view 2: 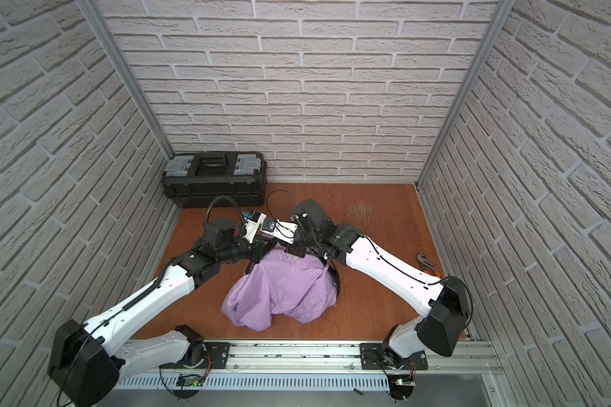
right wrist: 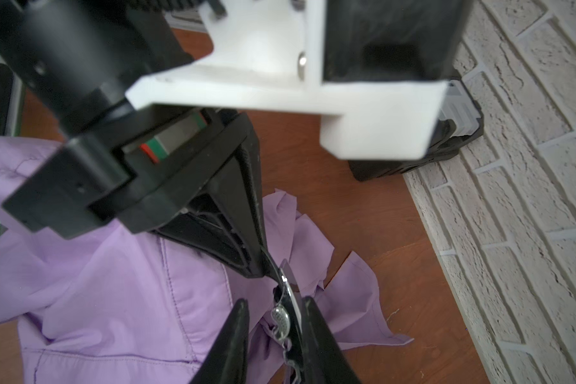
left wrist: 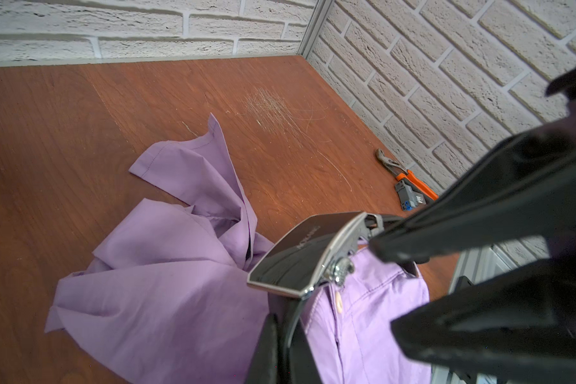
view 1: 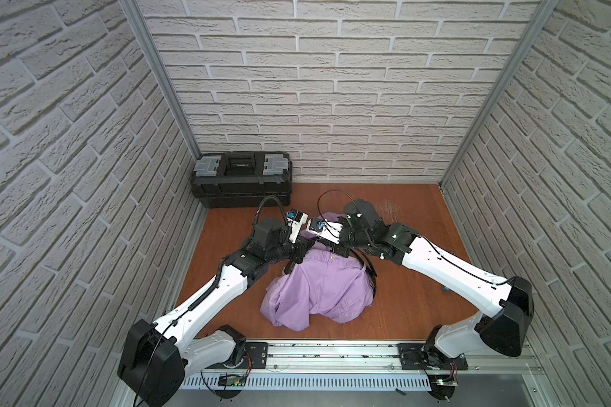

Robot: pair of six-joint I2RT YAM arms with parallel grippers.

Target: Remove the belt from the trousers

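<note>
The purple trousers (view 1: 315, 291) lie crumpled on the table, with a black belt (view 1: 370, 274) along their right side. Its metal buckle (left wrist: 307, 249) stands raised above the cloth in the left wrist view. My left gripper is shut on the belt strap just below the buckle. My right gripper stands open at the buckle; in the left wrist view its dark fingers (left wrist: 480, 316) reach in from the right, one above the other. In the top views both grippers crowd over the waistband and hide much of the belt.
A black toolbox (view 1: 241, 183) stands at the back left. Pliers with orange handles (left wrist: 416, 182) and a small grey object (left wrist: 408, 195) lie by the right wall. The wooden table (view 1: 421, 291) is clear to the right of the trousers except for the pliers and the small grey object.
</note>
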